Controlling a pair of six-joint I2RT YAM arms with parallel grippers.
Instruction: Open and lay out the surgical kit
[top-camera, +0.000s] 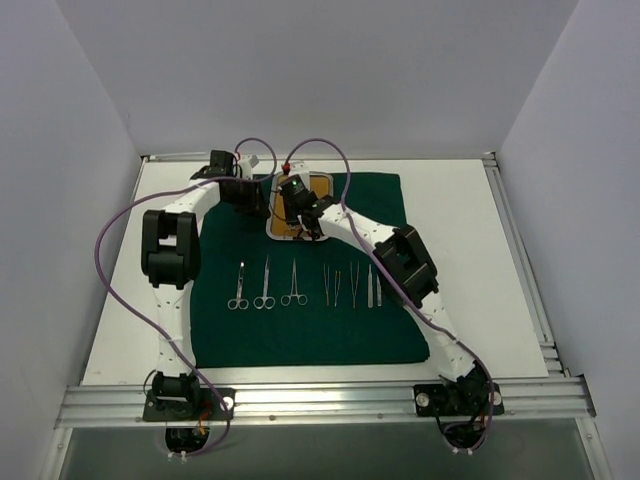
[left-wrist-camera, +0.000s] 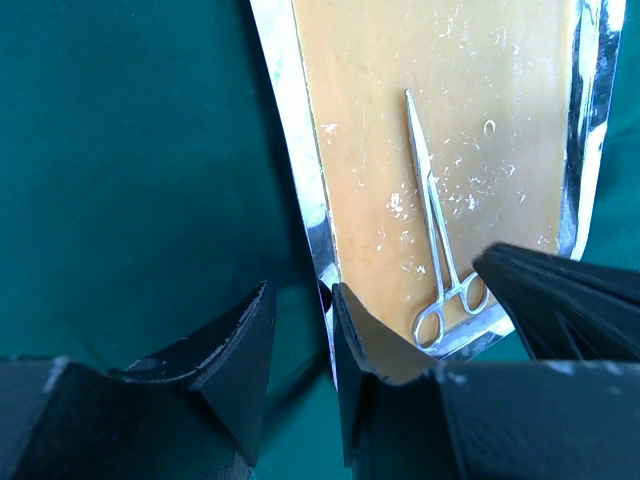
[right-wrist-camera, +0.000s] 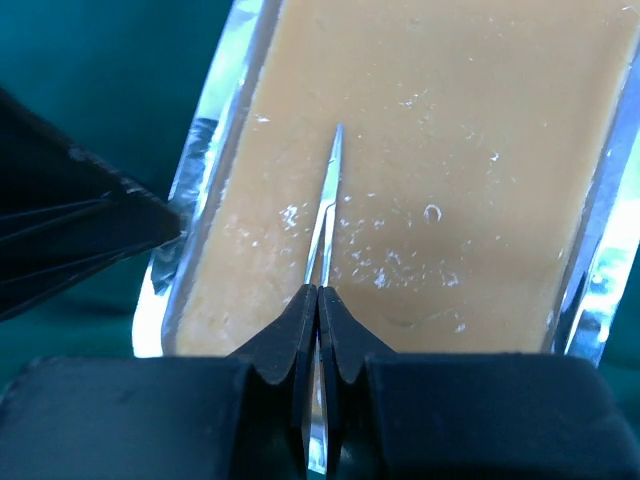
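Note:
The silver-rimmed tray (top-camera: 319, 186) with a tan floor lies at the back of the green cloth. One silver ring-handled instrument (left-wrist-camera: 432, 215) rests in it, near one end. My left gripper is partly open at the tray's long left rim, one finger against or just above that rim and the other over the cloth; nothing is held. Over the instrument stands my right gripper, its fingertips together. In the left wrist view its tip appears beside the ring handles, and no grip on the instrument shows. The right fingers hide part of the handles in the right wrist view.
In a row on the green cloth (top-camera: 300, 340) lie scissors (top-camera: 265, 288), a clamp (top-camera: 294, 288), tweezers (top-camera: 354, 285) and slim handles (top-camera: 370, 287), among several instruments. Both arms are close together at the tray. The cloth's front part is clear.

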